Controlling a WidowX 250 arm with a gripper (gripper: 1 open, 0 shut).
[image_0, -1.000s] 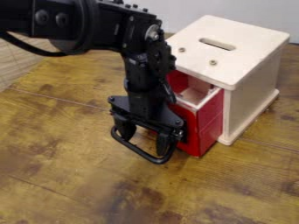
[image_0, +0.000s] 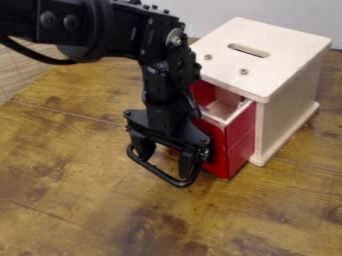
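Note:
My black gripper (image_0: 166, 152) hangs low over the wooden floor, close to the front of a red drawer (image_0: 233, 146) in a white wooden cabinet (image_0: 278, 80). Its body hides the left part of the drawer front, and I cannot tell whether the fingers are open or shut or touching the drawer. The drawer's pale inside shows above the red front, behind my arm.
The bare wooden floor (image_0: 80, 190) is clear to the left and in front. A wall or board edge runs along the upper left. The cabinet fills the upper right, with a slot in its top.

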